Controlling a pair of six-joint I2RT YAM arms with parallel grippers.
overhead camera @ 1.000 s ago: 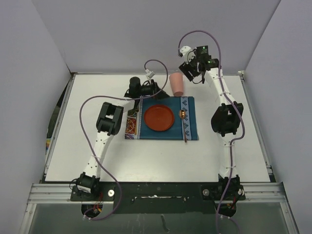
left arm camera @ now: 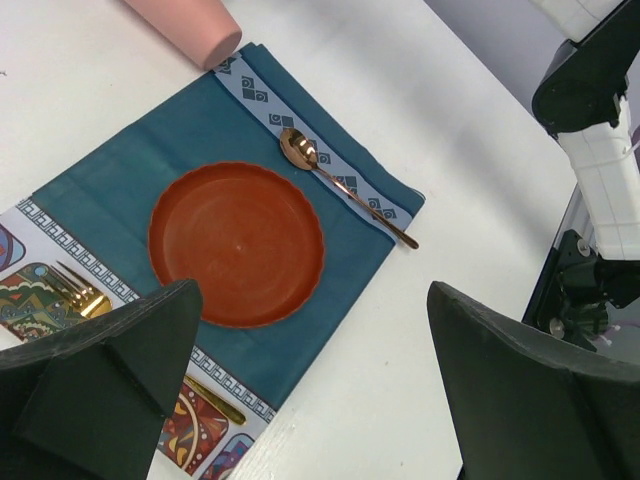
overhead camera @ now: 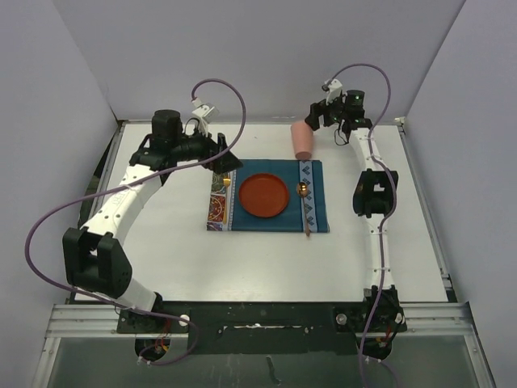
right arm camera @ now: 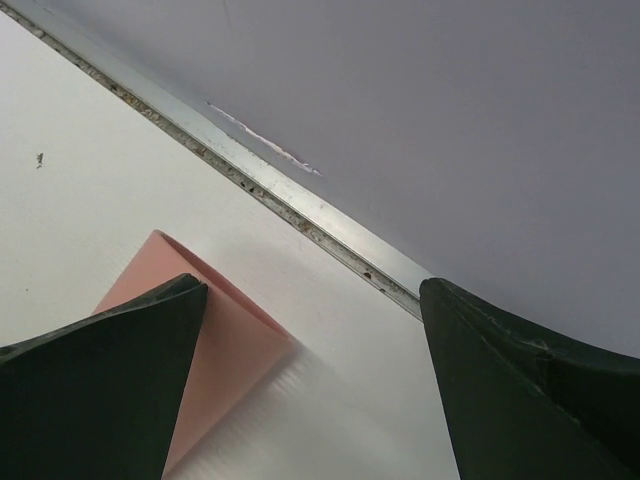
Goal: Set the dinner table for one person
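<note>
A pink cup [overhead camera: 302,141] lies on its side at the mat's back edge, narrow base toward the mat. My right gripper [overhead camera: 318,119] is open by the cup's wide end; in the right wrist view, one finger [right arm camera: 140,370] overlaps the cup [right arm camera: 235,355]. Over the mat's back left corner, my left gripper [overhead camera: 226,155] hangs open and empty. On the teal placemat [left arm camera: 125,165] rest a brown-red plate [left arm camera: 240,245] in the middle, a golden fork [left arm camera: 85,297] on the left strip and a golden spoon [left arm camera: 300,150] on the right strip.
White table [overhead camera: 266,267] is clear in front of the mat and on both sides. A grey wall [overhead camera: 266,56] rises close behind the table's back edge, near the right gripper. Cables arch over both arms.
My left gripper has drawn away from the cup to the left and slightly forward. The cup has shifted a little right. My right gripper went right.
</note>
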